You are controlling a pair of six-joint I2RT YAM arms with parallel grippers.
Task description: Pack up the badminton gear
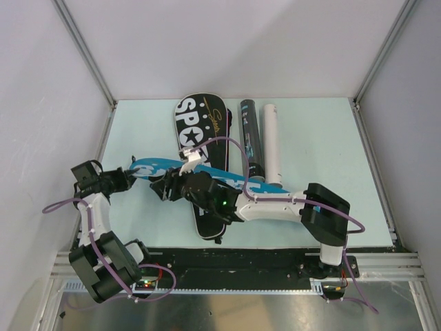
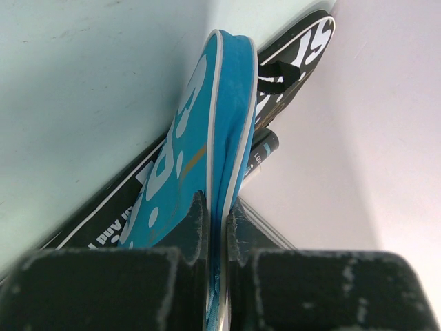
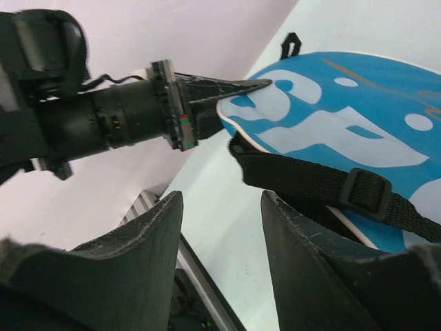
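Note:
A blue racket bag (image 1: 150,167) with white lettering stretches from the left side toward the middle, held raised at its left end, where my left gripper (image 1: 134,175) is shut on it; in the left wrist view the bag (image 2: 172,169) runs between the fingers. My right gripper (image 1: 165,182) stands open just below the bag; in the right wrist view its fingertips (image 3: 282,214) are beside a black strap (image 3: 310,176) with a buckle. A black SPORTS racket bag (image 1: 200,121) lies behind, and its lower end shows under the right arm.
A black shuttle tube (image 1: 251,134) and a white tube (image 1: 271,141) lie on the table at the back centre. The table (image 1: 317,145) is clear on the right. White walls enclose both sides and the back.

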